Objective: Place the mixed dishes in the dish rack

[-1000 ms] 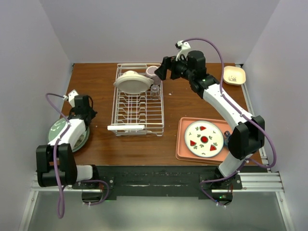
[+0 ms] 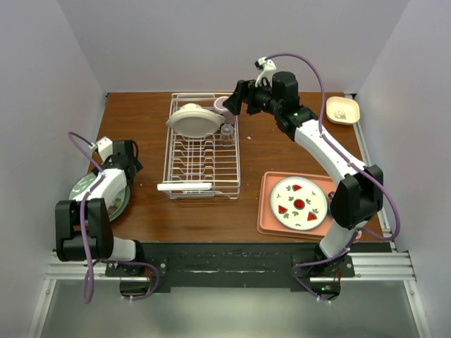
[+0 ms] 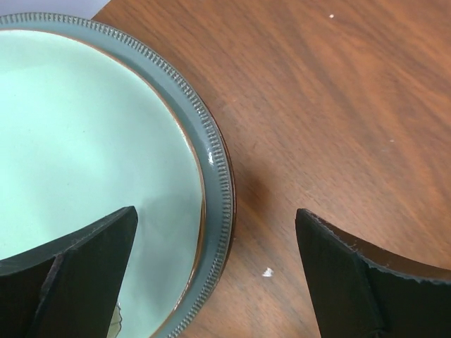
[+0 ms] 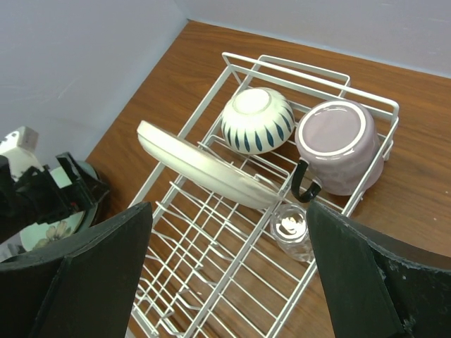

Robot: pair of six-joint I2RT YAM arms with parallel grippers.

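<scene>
At the left of the top view a pale green plate [image 2: 83, 184] lies on a larger grey plate [image 3: 215, 151] with a beaded rim. My left gripper is open at their right edge: one finger is over the green plate, the other over bare wood, with both rims in the gap and nothing gripped. The white wire dish rack [image 2: 204, 158] holds an oval white dish [image 2: 194, 124], a striped bowl [image 4: 257, 120], a mauve mug [image 4: 337, 144] and a clear glass [image 4: 290, 229]. Open and empty, my right gripper [image 2: 239, 97] hangs near the rack's back right.
A white plate with a fruit pattern [image 2: 299, 203] rests on a pink tray [image 2: 269, 224] at front right, partly near my right arm. A small cream dish [image 2: 343, 110] sits at the back right corner. Bare table lies between rack and tray.
The left arm's elbow has shifted slightly toward the back of the table, and its gripper has turned a little at the plates' edge. The right arm has barely moved; the dishes have not.
</scene>
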